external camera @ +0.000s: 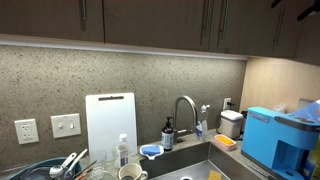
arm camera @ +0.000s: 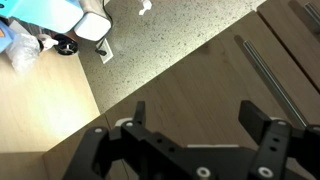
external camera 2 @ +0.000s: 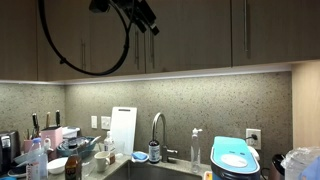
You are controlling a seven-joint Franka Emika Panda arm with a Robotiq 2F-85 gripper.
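Observation:
My gripper stands open in the wrist view, its two dark fingers wide apart with nothing between them. Beyond it is the brown wood front of the upper cabinets (arm camera: 185,90), with a long metal handle (arm camera: 270,68) on the right. In exterior view 2 the black gripper (external camera 2: 153,22) hangs high in front of the cabinet doors (external camera 2: 190,45), well above the counter. Only dark finger parts (external camera: 309,12) show at the top right corner of exterior view 1.
Below are a sink (external camera: 205,158) with a curved faucet (external camera: 178,108), a soap bottle (external camera: 168,133), a white cutting board (external camera: 112,122), a mug (external camera: 131,172) and dishes at the left. A blue machine (external camera: 275,140) stands at right. A black cable (external camera 2: 45,35) loops beside the arm.

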